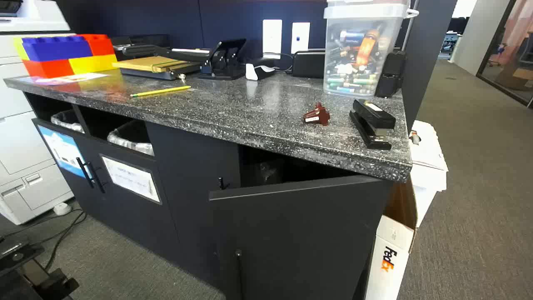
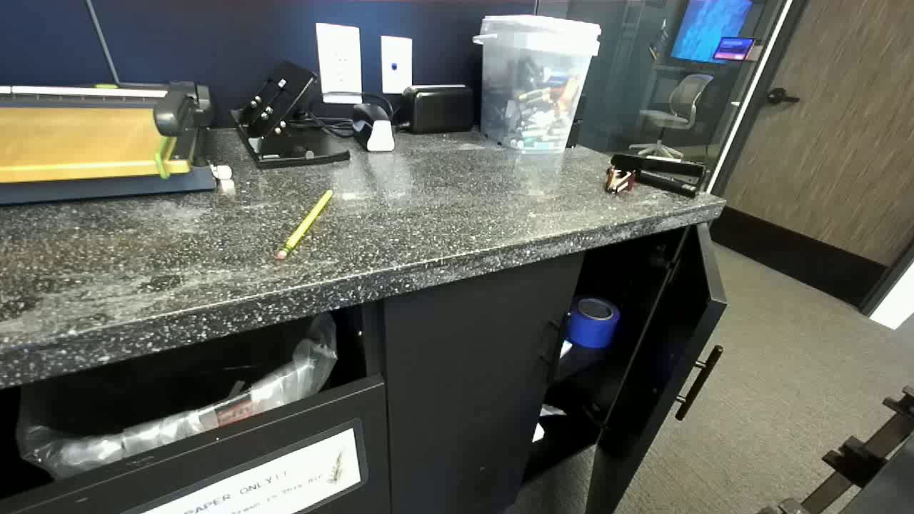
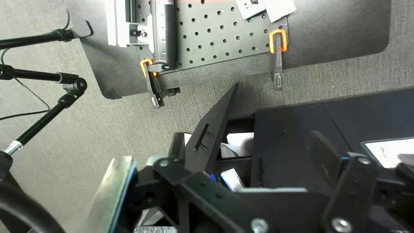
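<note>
In the wrist view my gripper stands open, its two fingers (image 3: 177, 147) wide apart and nothing between them. Beyond it, the cabinet door (image 3: 211, 134) with a black bar handle hangs ajar, and white items show inside. Exterior view 2 shows the same door (image 2: 655, 377) swung out, with a roll of blue tape (image 2: 593, 323) on a shelf behind it. On the speckled counter (image 1: 220, 107) lie a yellow pencil (image 1: 160, 91), a dark red staple remover (image 1: 317, 115) and a black stapler (image 1: 372, 124). Neither exterior view shows the gripper.
A clear tub of batteries (image 1: 352, 55) stands at the counter's back right. Big toy bricks (image 1: 60, 52) and a paper trimmer (image 1: 155, 65) occupy the left. A FedEx box (image 1: 392, 255) sits beside the cabinet. The counter's middle is mostly bare.
</note>
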